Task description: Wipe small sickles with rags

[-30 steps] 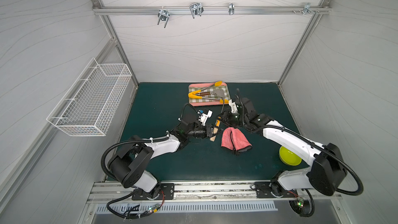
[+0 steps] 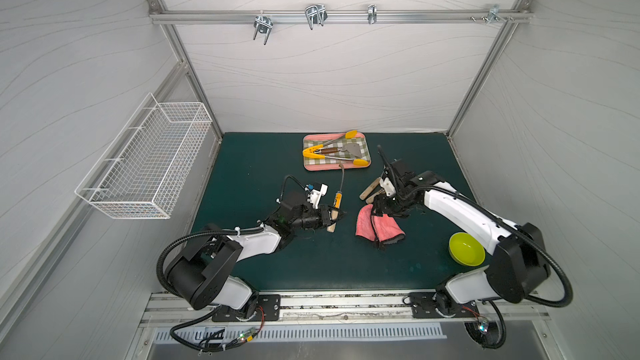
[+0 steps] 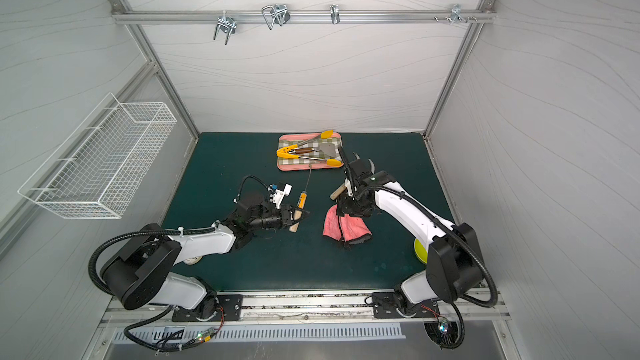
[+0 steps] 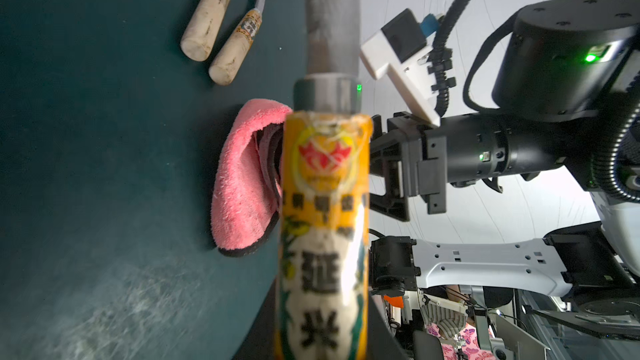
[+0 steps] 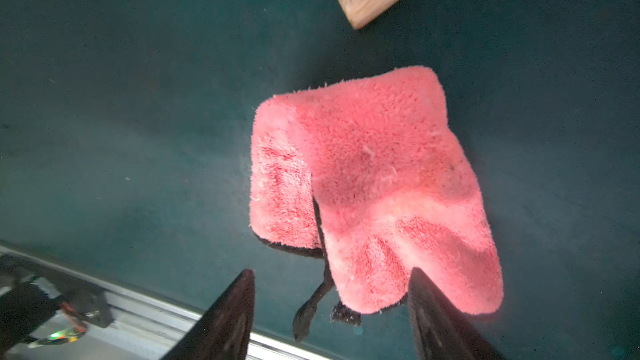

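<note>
My left gripper (image 2: 333, 216) is shut on a sickle (image 4: 323, 206) with a yellow-labelled wooden handle, held upright-ish with its metal neck filling the left wrist view. A folded pink rag (image 5: 380, 160) with dark edging lies on the green table at centre. My right gripper hangs above the rag's near part, open, its fingertips apart with nothing visibly held between them. Two more wooden-handled sickles lie behind the rag, their handles also showing at the top of the right wrist view.
A pink tray (image 2: 308, 163) with yellow tongs and a spatula sits at the back. A green bowl (image 2: 466, 248) is at the right front. A white wire basket (image 2: 140, 160) hangs on the left wall. The table's left part is clear.
My left gripper with the sickle has drawn slightly left. My right gripper has moved away from that sickle and down over the pink rag.
</note>
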